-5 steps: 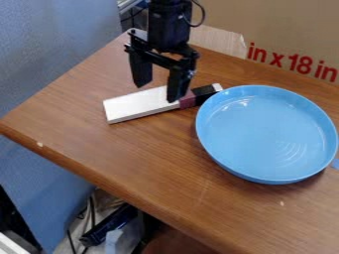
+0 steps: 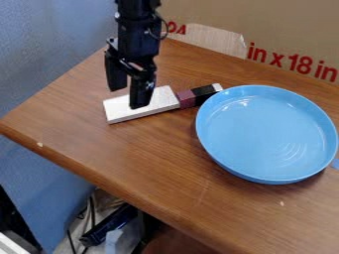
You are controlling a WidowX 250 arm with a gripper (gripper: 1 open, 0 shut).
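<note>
My black gripper (image 2: 129,83) hangs over the left part of a white rectangular block (image 2: 122,110) on the wooden table. Whether its fingers are open or shut, or touch the block, is hard to tell from this angle. A dark maroon and black piece (image 2: 197,96) lies at the block's right end. A light blue plate (image 2: 265,134) sits on the right of the table, close beside that dark piece.
A cardboard box (image 2: 279,30) with red lettering stands behind the table. The front left of the table (image 2: 119,159) is bare. Beyond the left edge are a blue-grey surface and some clutter below.
My gripper has moved left along the white block, from near its right part to over its left part, and appears turned. The plate and block look unmoved.
</note>
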